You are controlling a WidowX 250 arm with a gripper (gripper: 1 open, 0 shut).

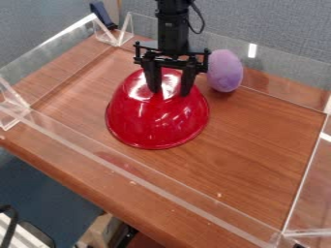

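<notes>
A glossy red dome, like an upturned bowl (157, 119), rests on the wooden table, left of and in front of a purple egg-shaped object (225, 71). My black gripper (168, 83) comes down from the top onto the dome's crown, its fingers at or very near the surface. Whether it is open or shut on anything is unclear.
Clear plastic walls edge the wooden table (246, 165). The front and right of the surface are free, as is the left part. Something dark stands beyond the back left corner, and more equipment lies off the front left edge.
</notes>
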